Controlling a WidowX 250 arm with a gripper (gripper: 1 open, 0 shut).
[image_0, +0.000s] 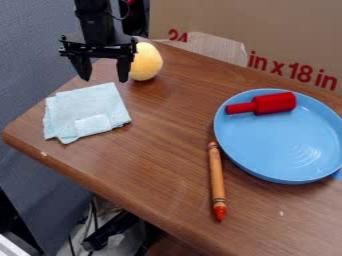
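My black gripper (103, 70) hangs over the back left of the wooden table, open, its two fingers apart above the light blue folded cloth (86, 113). A yellow ball (146, 64) sits just to its right, partly behind it. An orange crayon (217, 185) lies near the middle right. A blue plate (278, 145) holds a red cylinder with a handle (273, 103) at its back left.
A cardboard box (254, 30) stands behind the table. The table's left edge drops to a dark grey floor area. The middle of the wooden table (160, 160) is clear.
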